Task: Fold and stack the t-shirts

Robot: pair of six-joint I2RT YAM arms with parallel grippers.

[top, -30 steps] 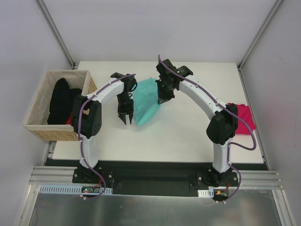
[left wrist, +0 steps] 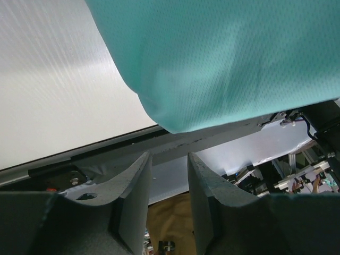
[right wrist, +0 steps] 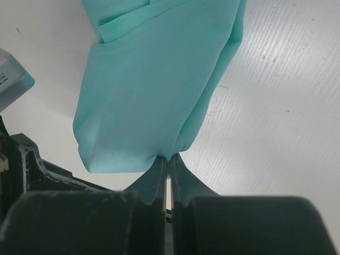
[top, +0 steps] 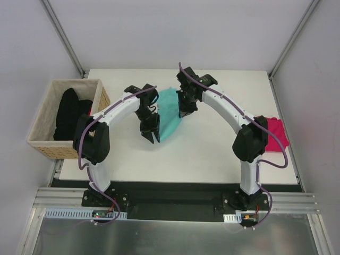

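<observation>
A teal t-shirt (top: 169, 112) is partly raised off the middle of the table, its near edge hanging toward me. My right gripper is shut on a gathered corner of the teal t-shirt (right wrist: 149, 95). Just beyond the fabric's lower corner in the left wrist view, my left gripper stands part open with only empty space between its fingers; the teal cloth (left wrist: 212, 64) fills the upper part of that view. A folded red t-shirt (top: 276, 135) lies at the table's right edge.
At the left stands a wicker basket (top: 40, 119) with a white liner, holding dark cloth (top: 68, 114) and some red. Bare white table (top: 186, 156) shows in front of and right of the teal shirt. The two arms are close together.
My left gripper has shifted right and slightly toward the front, nearer the hanging near corner of the teal shirt. The right arm and its hold look the same.
</observation>
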